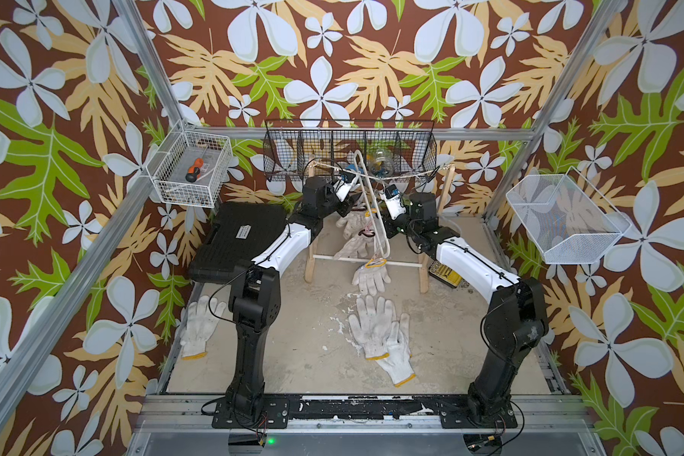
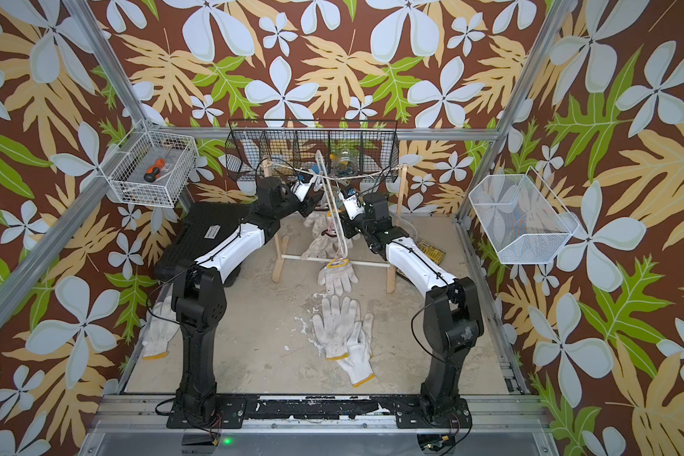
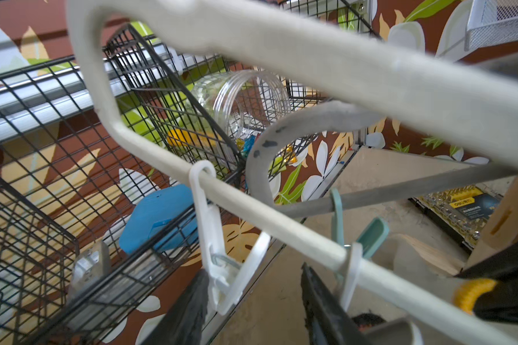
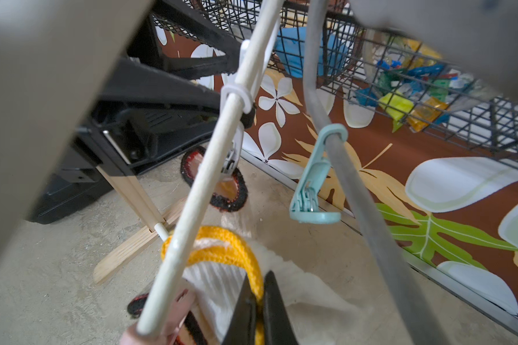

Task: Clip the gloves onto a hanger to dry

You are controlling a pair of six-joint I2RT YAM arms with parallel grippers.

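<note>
A white hanger (image 1: 380, 228) with clips is on a wooden rack, gloves (image 1: 371, 277) hanging below. My left gripper is part open below the hanger bar, with a white clip's lower end between its fingers. My right gripper is shut on the yellow cuff of a white glove (image 4: 224, 253), near a teal clip (image 4: 313, 184). More gloves (image 2: 334, 326) lie on the front floor, another (image 1: 197, 326) at the left.
A black wire basket (image 1: 288, 144) hangs behind the rack, wire baskets (image 1: 190, 167) at both sides. A black case (image 1: 228, 235) lies left of the rack. The front middle floor is clear around the gloves.
</note>
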